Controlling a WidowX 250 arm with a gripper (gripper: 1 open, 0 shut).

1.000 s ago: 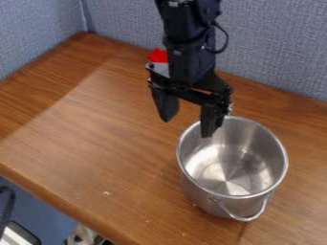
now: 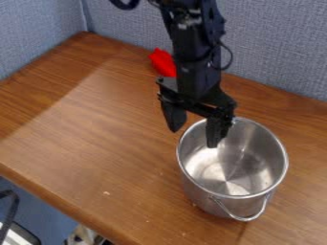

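A black gripper (image 2: 194,122) hangs from the arm above the left rim of a steel pot (image 2: 232,180), its two dark fingers spread apart and open, with nothing seen between them. The pot stands upright at the right, and its visible interior looks empty. Behind the arm, at the back of the table, lies a red object (image 2: 163,62), partly hidden by the arm.
The wooden table (image 2: 90,115) is clear across its left and middle. Grey padded walls border it at the back and left. Dark hardware sits at the bottom-left corner.
The gripper has shifted slightly toward the viewer and down in the picture, and more of the red object shows behind it. The pot has not moved.
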